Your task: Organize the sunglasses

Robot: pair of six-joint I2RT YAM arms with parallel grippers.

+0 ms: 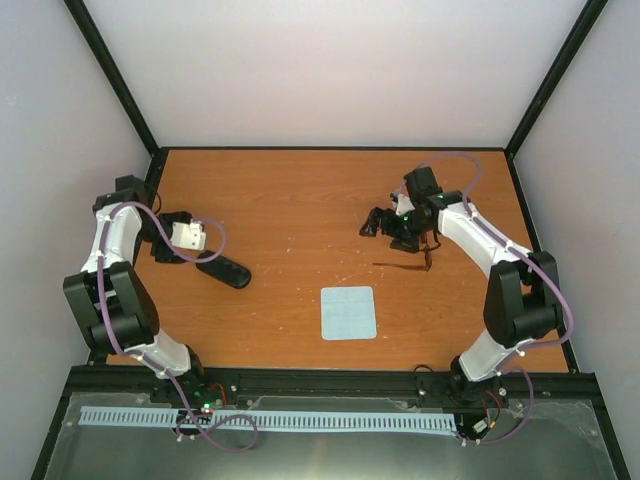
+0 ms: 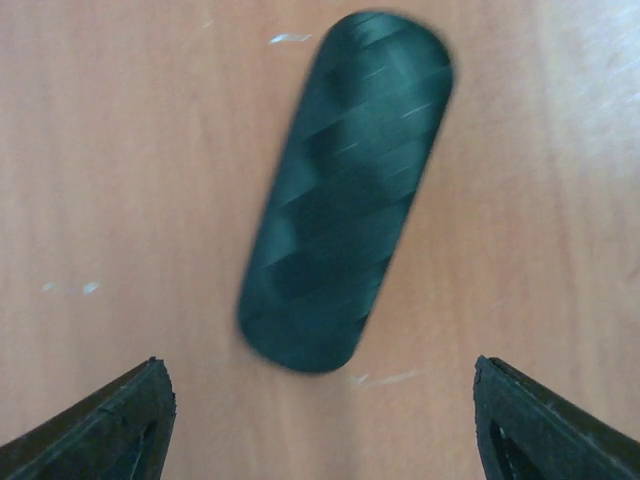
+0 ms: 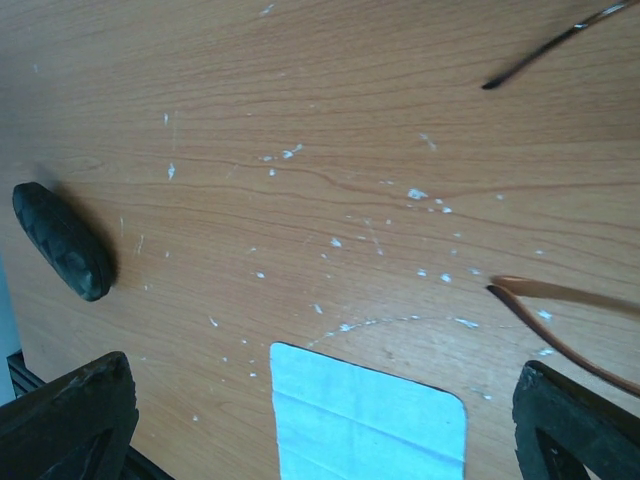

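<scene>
A black quilted glasses case (image 1: 224, 270) lies at the left of the table, filling the middle of the left wrist view (image 2: 345, 190). My left gripper is open just beside it, nothing between its fingers. Brown sunglasses (image 1: 400, 266) lie on the right of the table, partly hidden under my right gripper (image 1: 380, 224); their thin temples (image 3: 560, 330) show in the right wrist view. My right gripper is open above the table, with nothing between its fingers. A light blue square cloth (image 1: 348, 313) lies flat at the middle front.
The wooden table (image 1: 280, 190) is clear in the middle and at the back. Walls stand behind and at both sides, and a dark frame edge runs along the front.
</scene>
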